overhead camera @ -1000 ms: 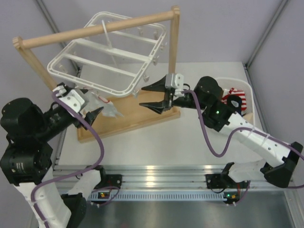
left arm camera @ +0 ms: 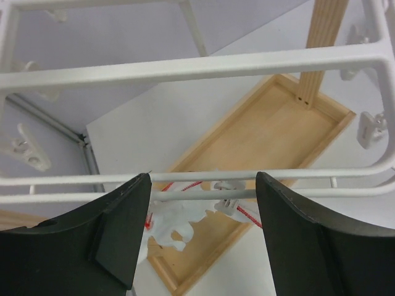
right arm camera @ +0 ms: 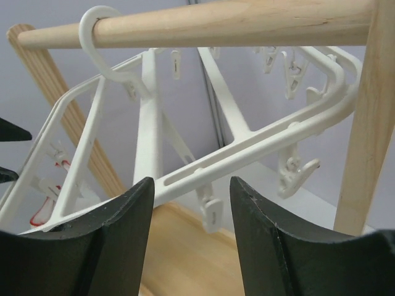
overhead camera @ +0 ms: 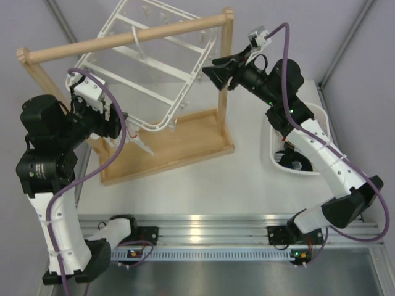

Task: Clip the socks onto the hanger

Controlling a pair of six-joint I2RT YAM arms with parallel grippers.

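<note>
The white hanger (overhead camera: 139, 92) hangs tilted from a wooden bar, with clips along its frame. A white sock with red stripes (left arm camera: 170, 225) hangs beneath its front left edge; its top is partly hidden behind the frame. My left gripper is at that edge, its fingers apart and the frame bars running across between them. At the hanger's right side is my right gripper, also with parted fingers; a rail passes across the gap in its wrist view, and I cannot tell whether it touches. In its wrist view, the sock shows between my left gripper's fingers, below the frame bars.
A white basket (overhead camera: 327, 121) with dark and red items stands at the right. The wooden bar (overhead camera: 123, 41) and its right post (overhead camera: 226, 55) are close to my right gripper. The front of the white table (overhead camera: 203, 191) is clear.
My right gripper has moved up and away from the front, beside the hanger's right side. The left gripper has risen slightly. The hanger has tilted, its far end now past the view's top.
</note>
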